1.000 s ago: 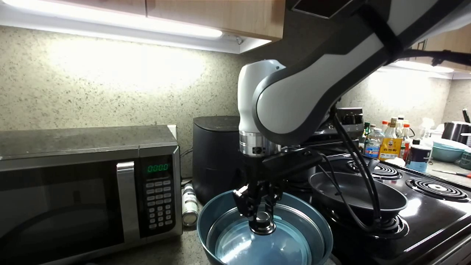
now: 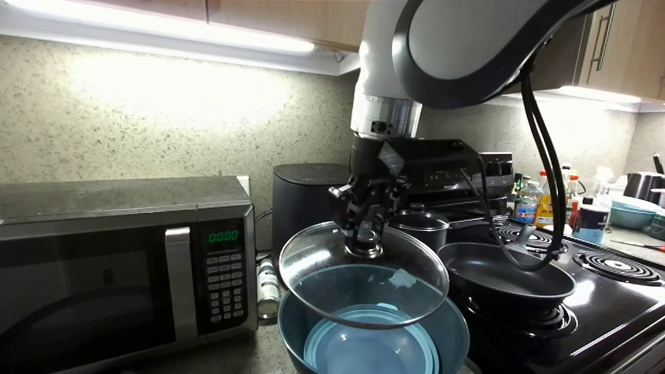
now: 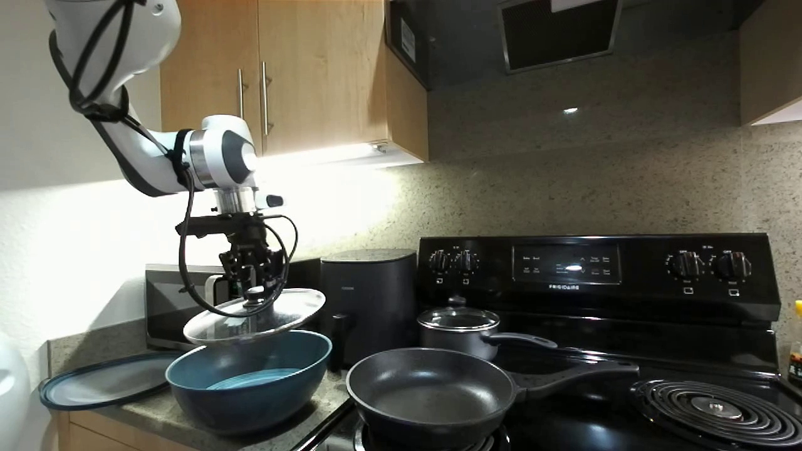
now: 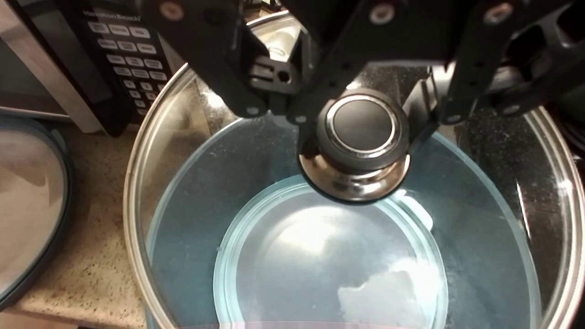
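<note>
My gripper is shut on the dark round knob (image 4: pixel 364 125) of a clear glass lid (image 3: pixel 297 307). The lid hangs slightly tilted above a large blue bowl (image 3: pixel 218 402), clear of its rim in the second exterior view. Through the glass in the wrist view, a lighter blue round piece (image 4: pixel 225 274) shows inside the bowl. From the first exterior view, the gripper (image 2: pixel 368 234) stands upright over the lid's middle, its fingertips partly hidden around the knob.
To the left is a microwave (image 2: pixel 93 262); behind stands a black appliance (image 3: pixel 368 300). A frying pan (image 3: pixel 432 391) and a lidded pot (image 3: pixel 458 331) sit on the stove at the right. Another lid (image 3: pixel 113 379) lies on the counter left of the bowl.
The gripper and glass lid have risen from inside the blue bowl to above it. The bowl has stayed in place.
</note>
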